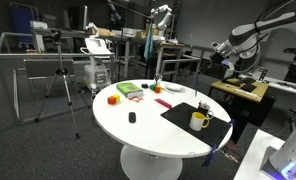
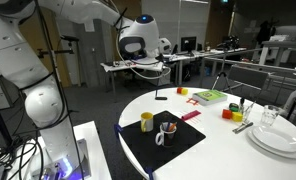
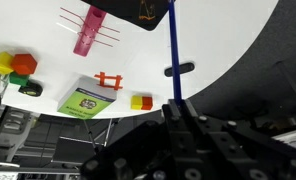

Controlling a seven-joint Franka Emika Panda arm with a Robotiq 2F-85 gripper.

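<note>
High above the round white table (image 1: 118, 128), my gripper (image 1: 219, 60) is shut on a slim blue stick (image 3: 174, 50), which looks like a pen. In the wrist view the stick runs up from between the fingers toward the top edge. On a black mat (image 2: 184, 145) stands a yellow mug (image 2: 146, 122). Beside it is a cup (image 2: 167, 131) with several pens or similar sticks in it. The stick's far end lies outside the wrist view.
A green box (image 3: 85, 99), a red-and-yellow block (image 3: 141, 102), a red object (image 3: 89, 30) and a dark oblong object (image 3: 179, 69) lie on the table. White plates (image 2: 275, 141) rest at its right in exterior view 2. The table's left front is mostly clear.
</note>
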